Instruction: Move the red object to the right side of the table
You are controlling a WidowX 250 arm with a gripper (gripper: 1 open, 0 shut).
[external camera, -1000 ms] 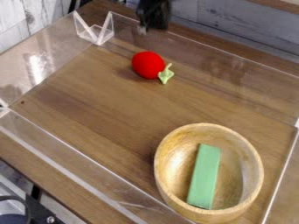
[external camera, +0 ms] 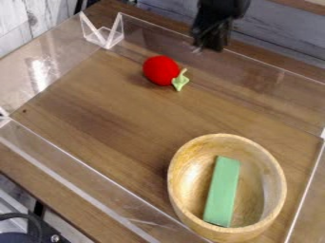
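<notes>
The red object, rounded with a green leafy end, lies in the upper left-middle of the wooden table. My dark gripper is up and to the right of it in the picture, apart from it and blurred. No object shows between the fingers, but the blur hides how far apart they are.
In the lower right stands a round wooden bowl with a green block inside. A clear plastic piece is near the back left corner. Low transparent walls edge the table; its centre and front left are bare.
From behind the red object, my gripper shifted right, away from it. The red object has stayed in the same spot.
</notes>
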